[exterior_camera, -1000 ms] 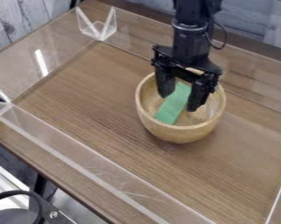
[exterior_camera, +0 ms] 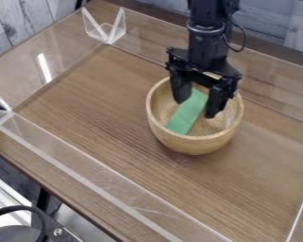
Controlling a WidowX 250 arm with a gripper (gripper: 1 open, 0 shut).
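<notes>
My black gripper (exterior_camera: 198,95) is lowered into a round tan bowl (exterior_camera: 194,140), its two fingers open and spread apart inside the rim. Between and below the fingers lies a flat green object (exterior_camera: 185,116) on the bowl's floor, reaching toward the bowl's front left. Whether the fingers touch it is hard to tell.
The wooden table (exterior_camera: 84,113) is clear to the left and in front of the bowl. A small clear plastic V-shaped piece (exterior_camera: 105,26) stands at the back left. Black cable lies off the table at the lower left.
The gripper has risen slightly and shifted a little within the bowl; the bowl and green object look nearly unchanged.
</notes>
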